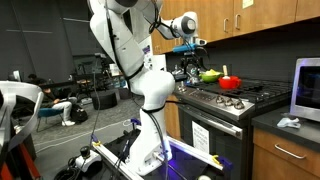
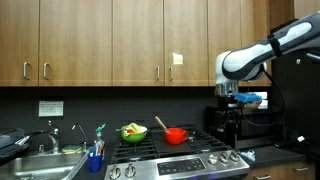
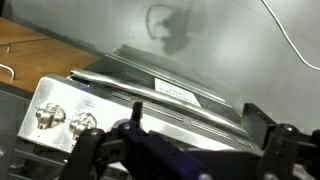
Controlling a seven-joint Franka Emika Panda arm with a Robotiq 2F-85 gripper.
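Note:
In the wrist view my gripper stands open, its two dark fingers spread wide with nothing between them. Below it runs the oven's handle bar (image 3: pixel 150 92), in front of a steel control panel with knobs (image 3: pixel 48 114). The gripper (image 2: pixel 238 132) hangs at the right end of the stove in exterior view 2, above and in front of the knob panel. A green pot (image 2: pixel 133 131) with colourful contents sits on the stovetop, and a red pot (image 2: pixel 176 135) stands to its right.
Wooden cabinets (image 2: pixel 110 50) line the wall above the stove. A sink (image 2: pixel 50 160) lies to the left in exterior view 2. A silver appliance (image 1: pixel 307 90) stands on the counter at the right of exterior view 1. Grey floor is open before the oven.

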